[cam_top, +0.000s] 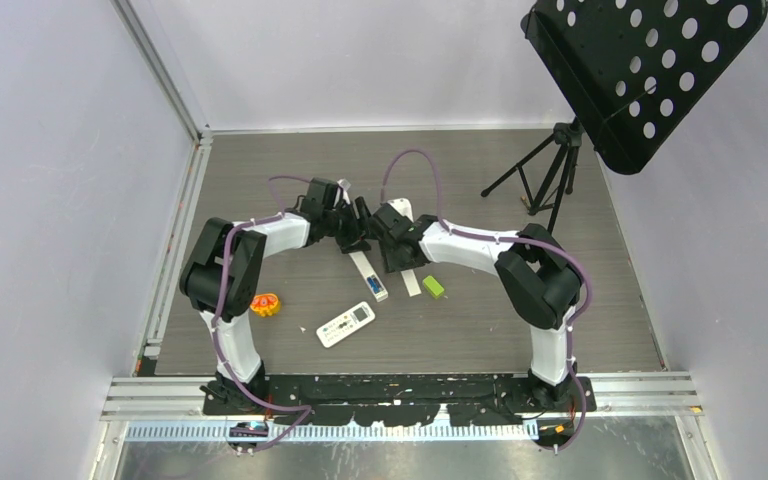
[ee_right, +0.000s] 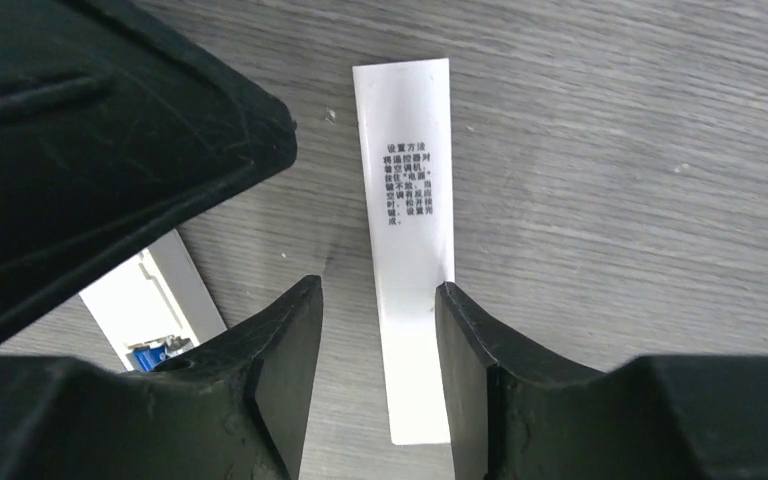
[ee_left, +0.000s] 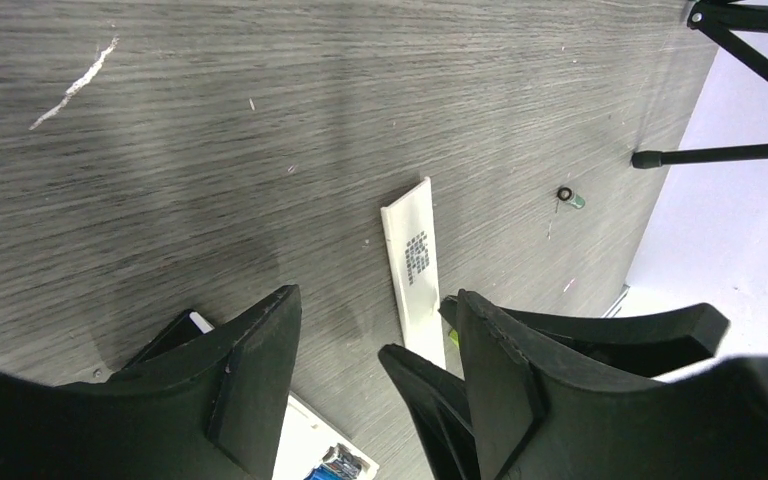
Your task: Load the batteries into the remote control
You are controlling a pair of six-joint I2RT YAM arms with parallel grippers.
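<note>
The open-backed remote (cam_top: 364, 268) lies at the table's middle, a blue battery (cam_top: 376, 285) in its lower end. My left gripper is over its upper part, fingers parted, with no object visibly held. To the right, a long white cover strip (ee_right: 413, 250) with printed text lies on the table. My right gripper stands over that strip, open. Its right finger (ee_right: 460, 330) overlaps the strip's edge in the right wrist view, while bare table shows beside the left finger (ee_right: 295, 330). From above, the grippers hide much of both the remote and the strip.
A second white remote (cam_top: 346, 325) with a small screen lies nearer the front. A green block (cam_top: 433, 287) is right of the strip, and an orange object (cam_top: 265, 304) sits at left. A black stand (cam_top: 560, 165) occupies the back right. Table space at front right is clear.
</note>
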